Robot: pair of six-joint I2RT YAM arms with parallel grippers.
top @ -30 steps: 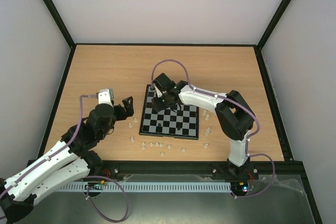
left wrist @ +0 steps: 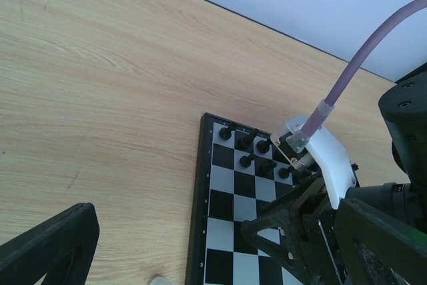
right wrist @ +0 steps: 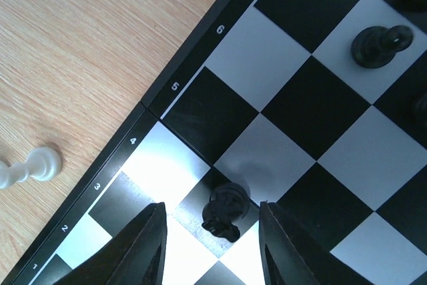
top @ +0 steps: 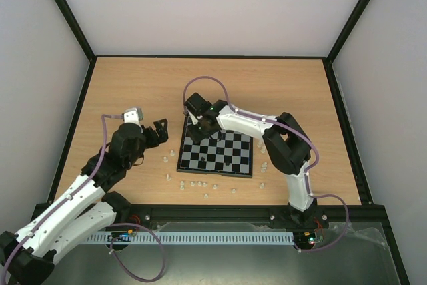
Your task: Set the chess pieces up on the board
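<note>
The black-and-white chessboard (top: 215, 174) lies at the table's centre. In the right wrist view, a black piece (right wrist: 227, 206) stands on a square near the numbered edge. My right gripper is over it, its fingers apart on either side, with gaps showing between piece and fingers. Another black piece (right wrist: 377, 46) stands farther along the board. The left wrist view shows several black pieces (left wrist: 245, 139) grouped at the board's far end, partly hidden by the right arm. My left gripper (top: 162, 131) hangs left of the board, open and empty.
Several white pieces (top: 182, 185) are scattered on the table along the board's near side; others (top: 263, 166) lie to its right. Two black pieces (top: 227, 163) stand in the board's nearer half. Bare table (left wrist: 100, 98) stretches left of and behind the board.
My right gripper has moved left across the board to its left edge. The left arm has barely shifted, and the visible pieces stay in place.
</note>
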